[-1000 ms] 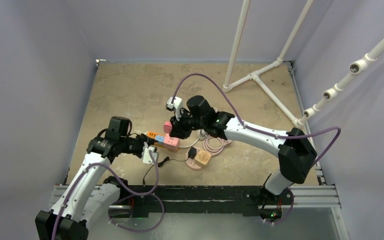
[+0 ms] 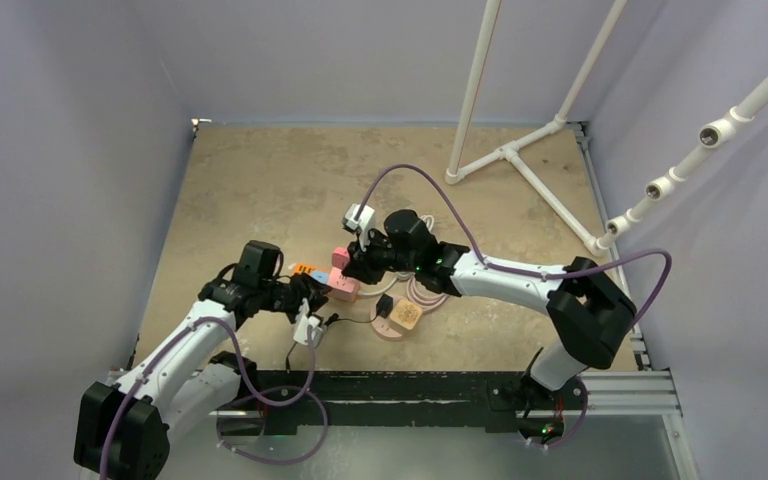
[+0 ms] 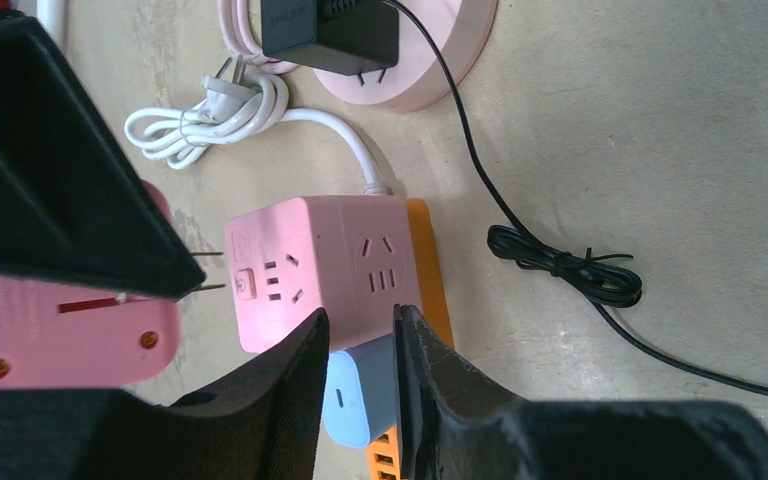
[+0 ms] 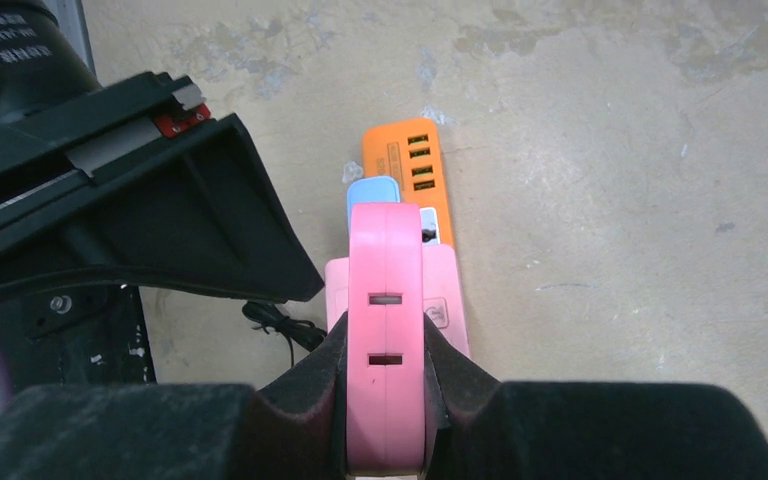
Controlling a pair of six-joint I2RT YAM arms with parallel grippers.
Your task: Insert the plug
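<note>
My right gripper is shut on a pink plug, whose two prongs show in the left wrist view, pointing at the side of a pink socket cube. The cube is on an orange power strip with a blue adapter beside it. My left gripper is low over the blue adapter end, its fingers part open near the cube; whether they touch anything I cannot tell.
A black adapter with a cable, a round pink socket, a coiled white cord and a bundled black cable lie around. The back of the table is clear.
The right gripper with the pink plug has moved down and slightly right in the top view, nearer the socket cube. The left gripper has shifted slightly right.
</note>
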